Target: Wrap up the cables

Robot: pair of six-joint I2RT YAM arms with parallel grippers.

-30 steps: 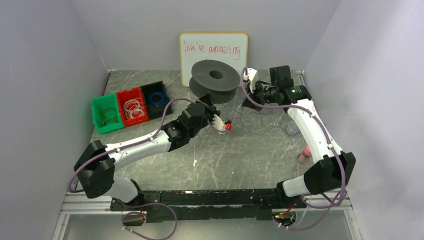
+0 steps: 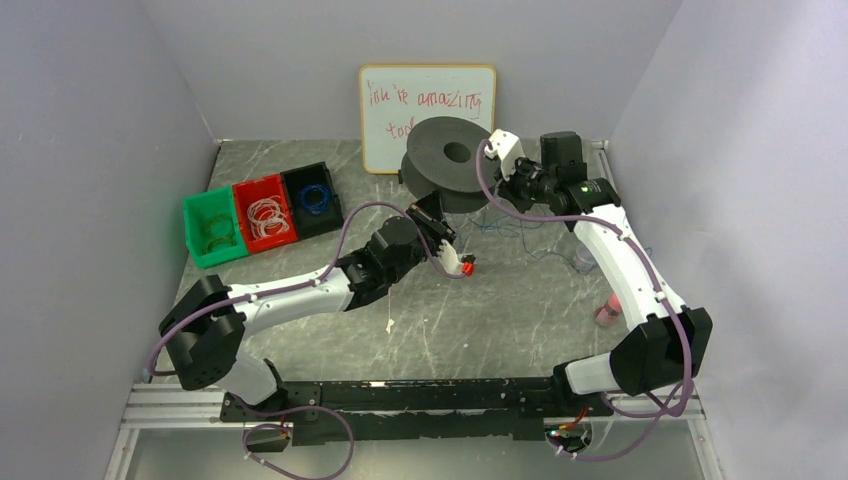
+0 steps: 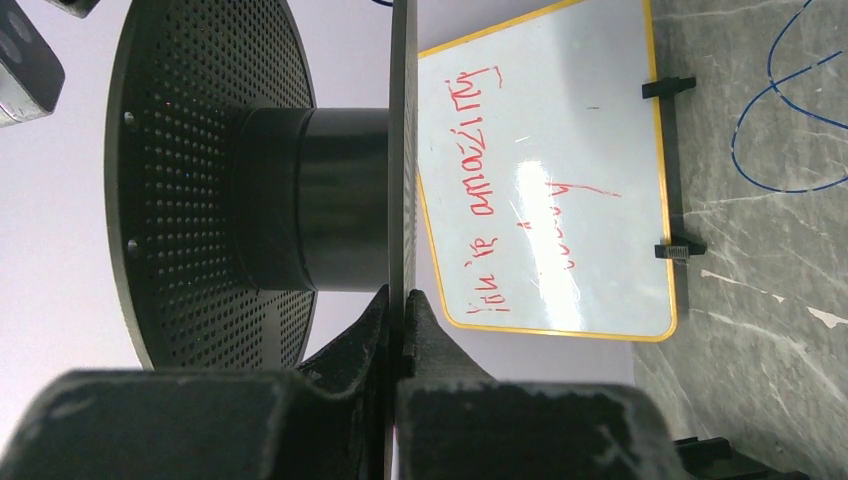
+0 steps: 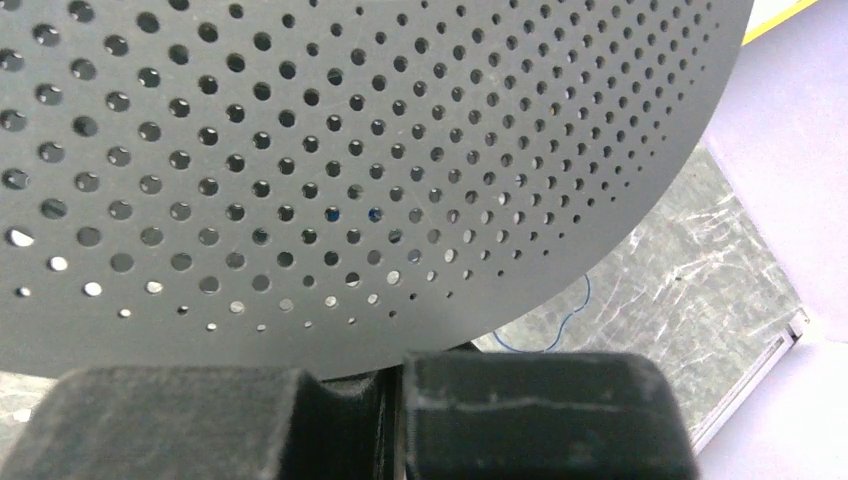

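Off the table hangs a dark grey spool [image 2: 436,150] with perforated flanges. My left gripper [image 2: 436,206] is shut on the rim of one flange; in the left wrist view that flange [image 3: 403,150] runs edge-on between the fingers, and the bare-looking black core [image 3: 345,200] shows beside it. My right gripper [image 2: 508,196] is at the spool's right side, shut, nothing visible between its fingers. A perforated flange [image 4: 400,150] fills much of the right wrist view, just beyond those fingertips. A thin blue cable [image 2: 545,252] lies loosely on the table, right of the spool.
Green [image 2: 190,232], red [image 2: 279,238] and black [image 2: 337,213] bins at the left hold coiled cables. A whiteboard [image 2: 380,140] leans at the back, behind the spool. A pink-topped bottle [image 2: 608,309] stands by the right arm. The front middle of the table is clear.
My left gripper has moved right and slightly toward the front with the spool, bringing it up to the right gripper. The right gripper has shifted toward the back and to the right. Part of the blue cable is now covered.
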